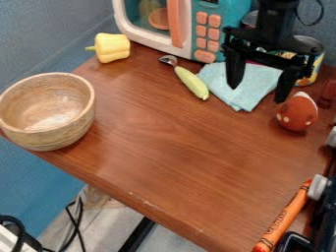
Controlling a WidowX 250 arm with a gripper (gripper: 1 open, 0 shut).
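My black gripper [258, 75] is at the upper right, open, with its two fingers apart over a folded light-blue cloth [234, 94] that lies on the table. A metal spoon [170, 60] with a yellow-green handle lies left of the cloth. A wooden bowl [46, 128] sits at the left edge. A brown-red round item [297, 113] stands right of the gripper.
A toy microwave [178, 25] stands at the back, with a yellow pepper-like item [109, 47] to its left. A can [311, 69] is partly behind the gripper. An orange crayon [282, 222] lies at lower right. The middle of the wooden table [157, 157] is clear.
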